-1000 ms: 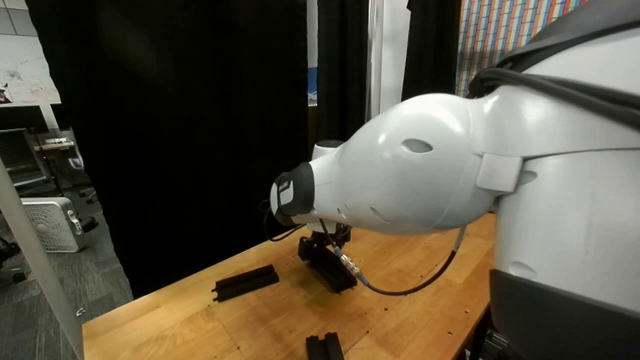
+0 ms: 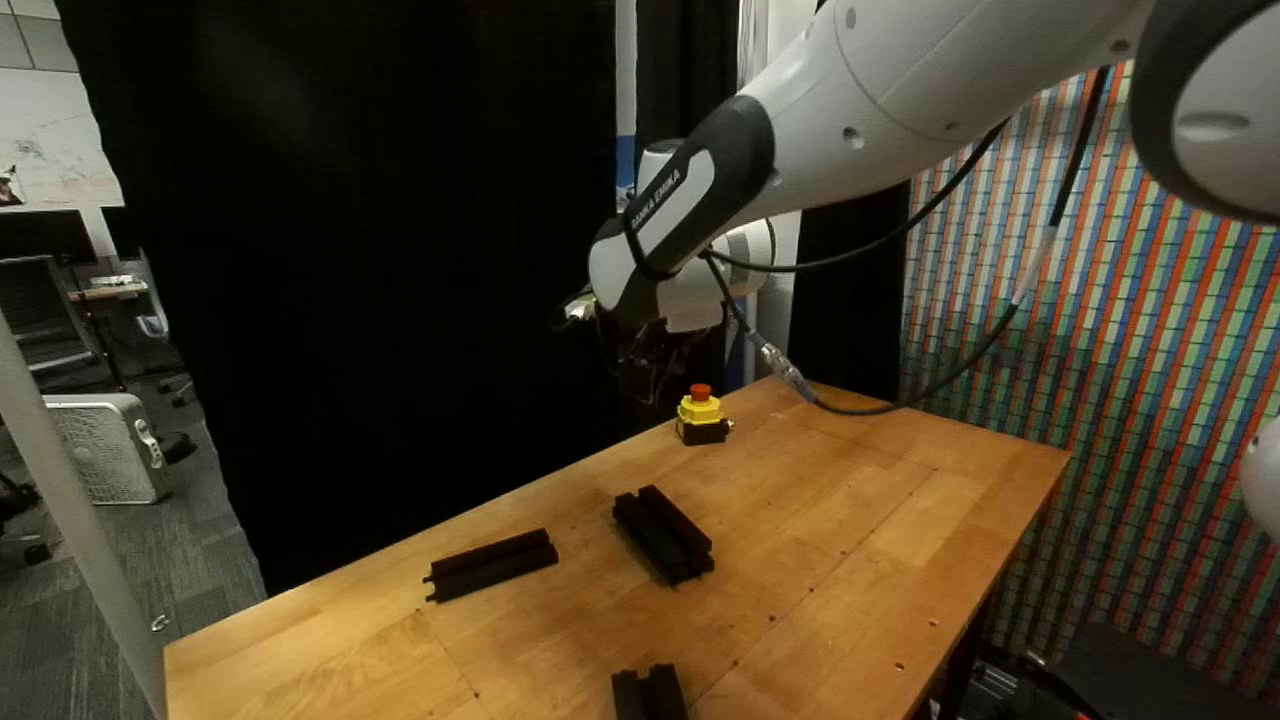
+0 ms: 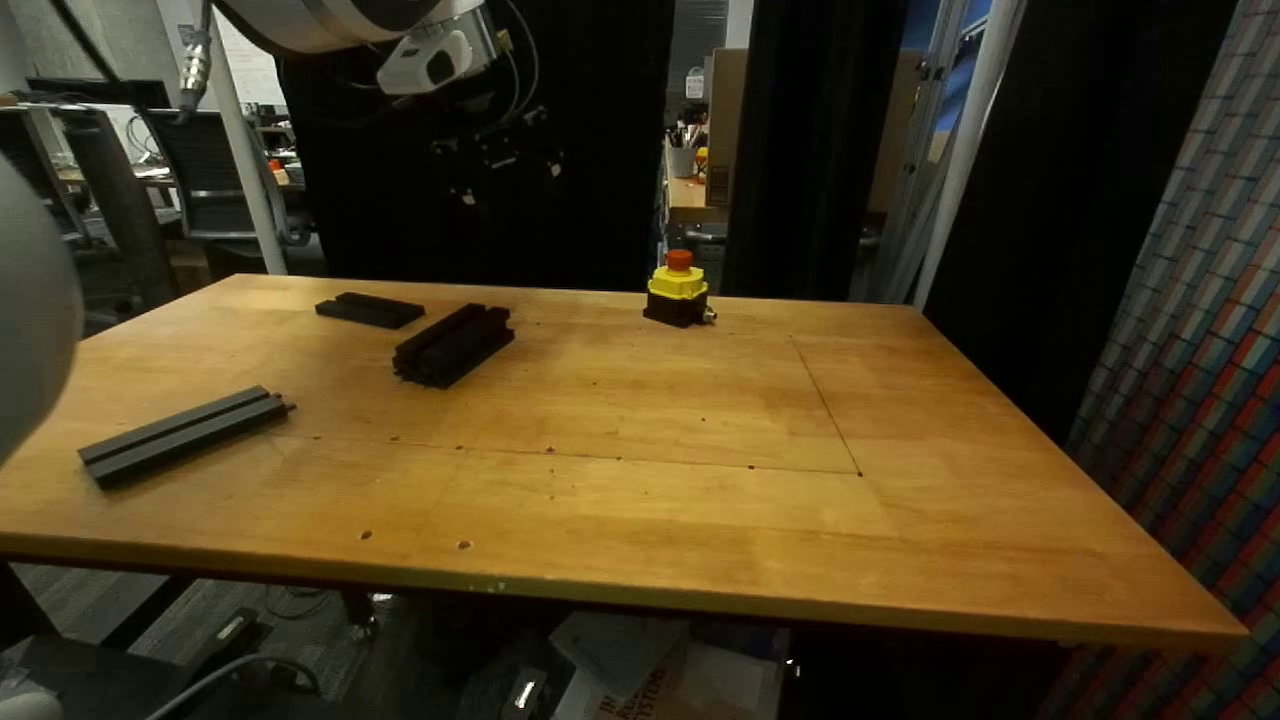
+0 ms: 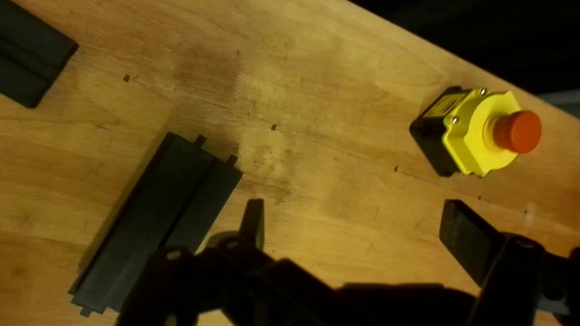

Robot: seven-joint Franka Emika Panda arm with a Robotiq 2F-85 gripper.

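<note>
In the wrist view my gripper is open, its two dark fingers wide apart with only bare tabletop visible between them. Exterior view 2 has the gripper (image 3: 513, 180) raised well above the far side of the table. Below and left of it lies a thick black grooved block (image 3: 453, 346), possibly stacked track pieces; exterior view 1 has the same block (image 2: 662, 535) mid-table. A thinner black piece (image 2: 492, 564) lies to its left, and another black piece (image 2: 649, 694) is cut off by the bottom edge. That nearer piece (image 3: 186, 434) shows whole in exterior view 2.
A yellow emergency-stop box (image 3: 678, 292) with a red button stands near the table's back edge. The right half of the wooden table (image 3: 960, 480) is clear. Black curtain hangs behind; a cable (image 2: 888, 410) loops from the arm near the tabletop.
The arm has risen and drawn away from the thick black block, which now stands uncovered on the table. The emergency-stop box has come into sight. The black pieces look unmoved.
</note>
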